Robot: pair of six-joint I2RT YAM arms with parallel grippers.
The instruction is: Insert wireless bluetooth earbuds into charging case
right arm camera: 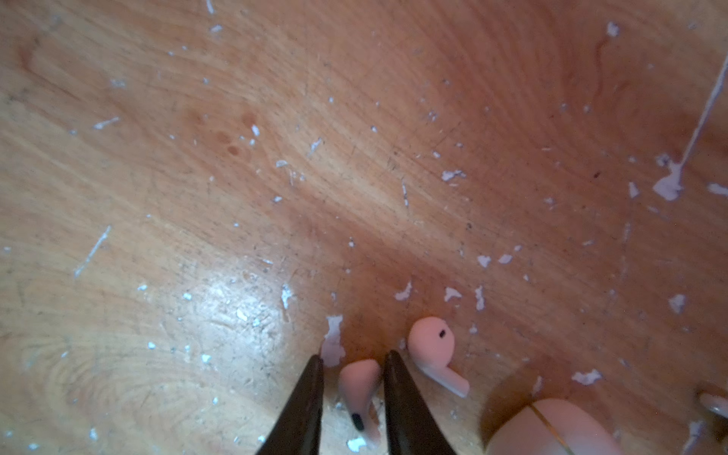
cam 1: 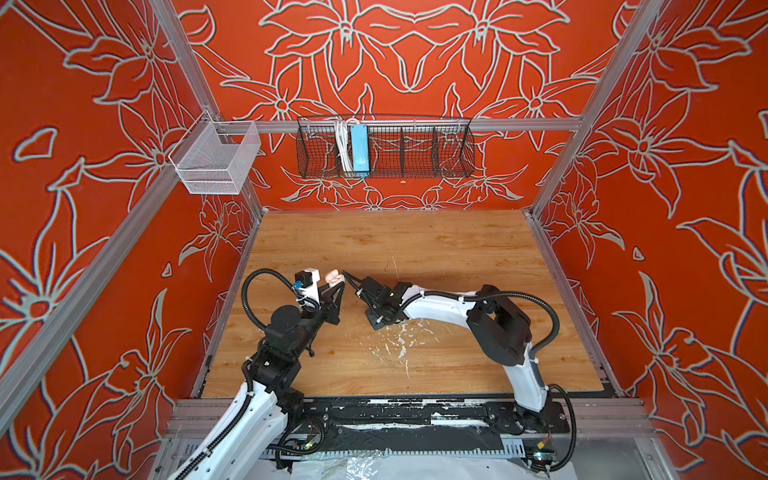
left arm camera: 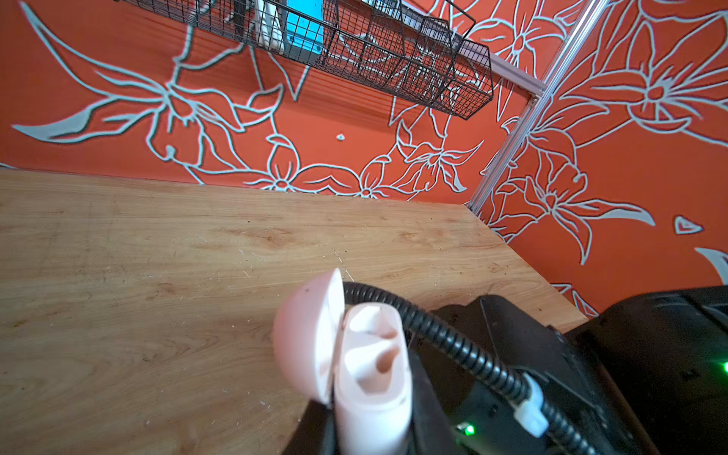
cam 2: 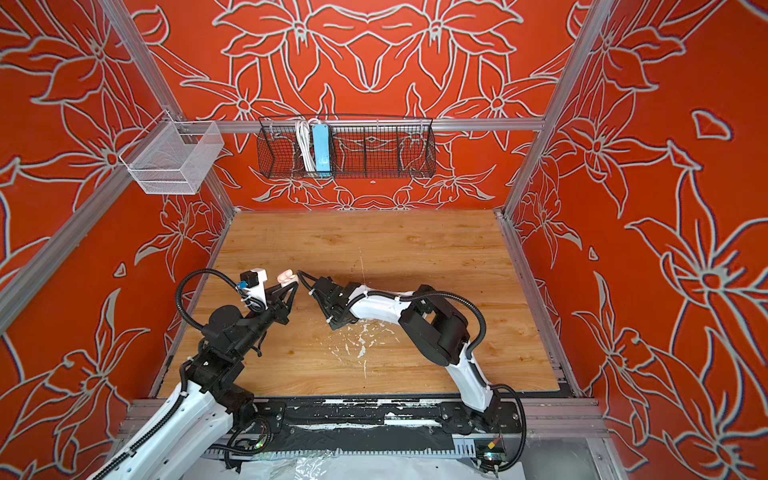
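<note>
The pale pink charging case (left arm camera: 373, 413) stands upright in the left wrist view, its rounded lid (left arm camera: 307, 333) swung open to the left. Both slots in its top look empty. My left gripper (cam 1: 333, 289) is shut on the case and holds it above the table. In the right wrist view, a pink earbud (right arm camera: 358, 381) lies between the parted fingers of my right gripper, with a visible gap on its left and little or none on its right. A second earbud (right arm camera: 432, 345) lies on the wood just outside the right finger. The arm hides both earbuds from above.
A rounded pink shape (right arm camera: 557, 430) with a gold line is cut off at the lower right of the right wrist view; I cannot tell whether it is the held case. The scratched wooden table (cam 1: 456, 240) is bare behind the arms. A wire basket (cam 1: 416, 152) hangs on the back wall.
</note>
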